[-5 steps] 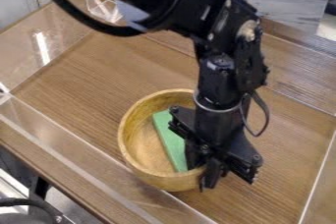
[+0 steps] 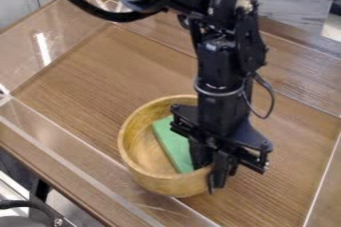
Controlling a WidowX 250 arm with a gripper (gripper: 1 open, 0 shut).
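A tan wooden bowl [image 2: 147, 161] sits on the wooden table near the front edge, a green block [image 2: 172, 143] lying inside it. My black gripper [image 2: 216, 176] is at the bowl's right side, shut, with its fingertips at the rim. It appears to hold that rim, though the fingertips are partly hidden by the gripper's body.
The wooden table [image 2: 80, 92] is clear to the left and behind. A clear raised edge runs along the front left. Grey panels stand at the back. Black cables hang at the lower left.
The arm's upper part has shifted slightly back and looks more upright. The bowl and green block have barely moved.
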